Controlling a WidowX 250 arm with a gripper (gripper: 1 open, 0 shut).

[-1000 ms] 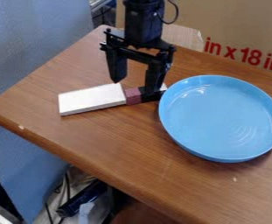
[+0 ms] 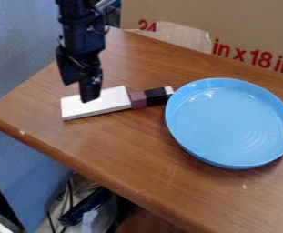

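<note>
My black gripper (image 2: 80, 80) hangs over the white end of a long block (image 2: 95, 106) lying on the wooden table. The block has a dark red section (image 2: 147, 97) and a black tip at its right end. The fingers point down near the white part's upper edge; whether they are open or shut is unclear. To the right rests a light blue round plate (image 2: 228, 122).
A cardboard box (image 2: 235, 27) stands behind the table (image 2: 144, 182). The table's left edge drops to a floor with clutter. Bare wood lies in the foreground and behind the block.
My gripper has moved left, from above the dark red and black end of the block to the white end. The block and plate look unmoved.
</note>
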